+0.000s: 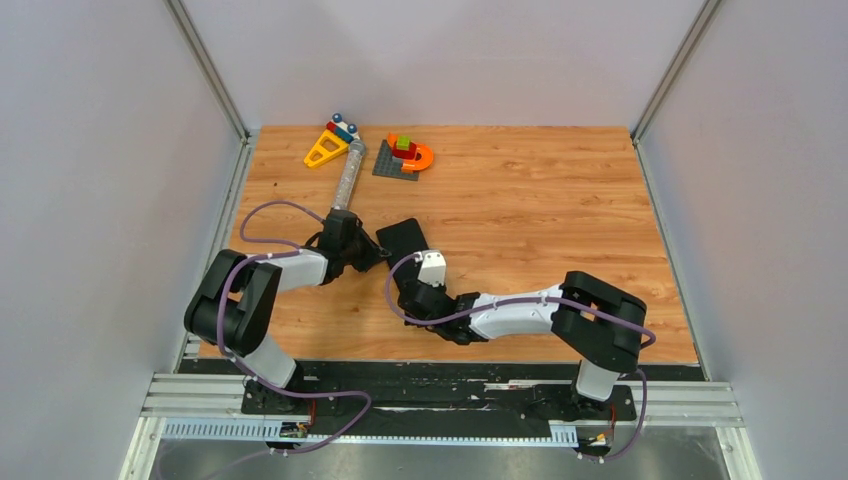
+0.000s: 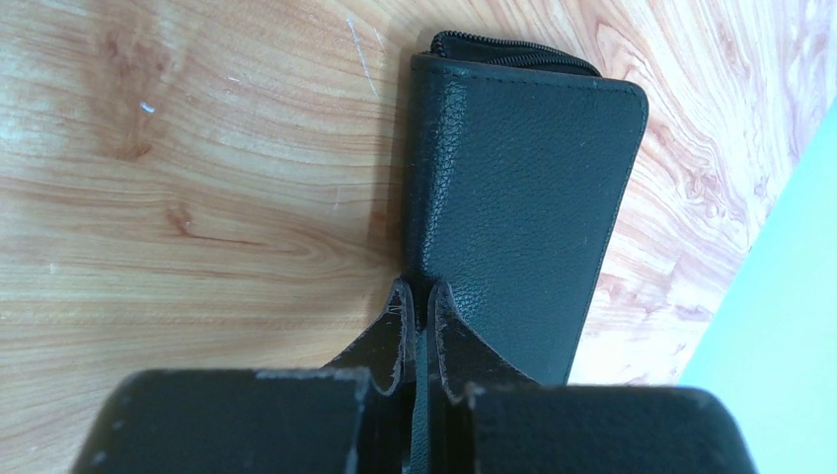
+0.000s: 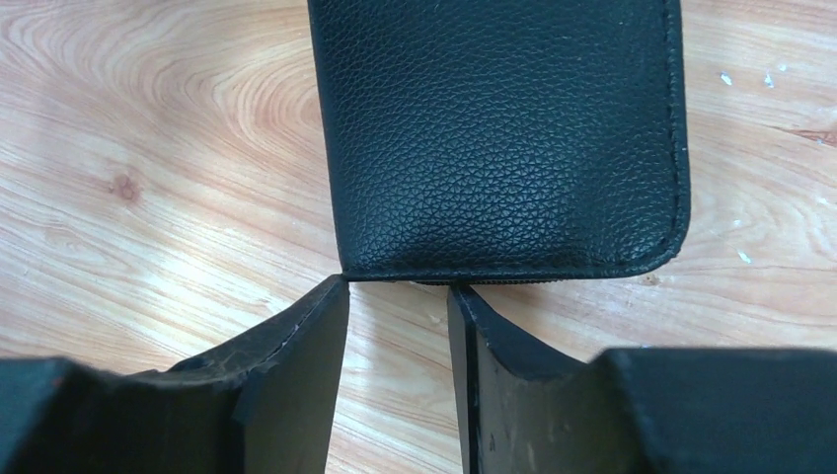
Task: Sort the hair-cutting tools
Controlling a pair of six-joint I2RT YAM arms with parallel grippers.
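Note:
A black leather zippered case (image 1: 400, 235) lies on the wooden table, partly hidden under my right arm in the top view. In the left wrist view, my left gripper is shut, its tips at the long spine edge of the case (image 2: 523, 188). In the right wrist view, my right gripper is part open at the short end of the case (image 3: 503, 148), one fingertip touching its corner, the other at the zipper edge. Whether anything is between those fingers is not clear. No cutting tools are visible.
A yellow toy (image 1: 322, 150) with coloured pieces, a speckled grey cylinder (image 1: 349, 175) and a grey plate (image 1: 385, 160) with orange, red and green blocks stand at the back left. The right half of the table is largely clear. Purple cables loop over both arms.

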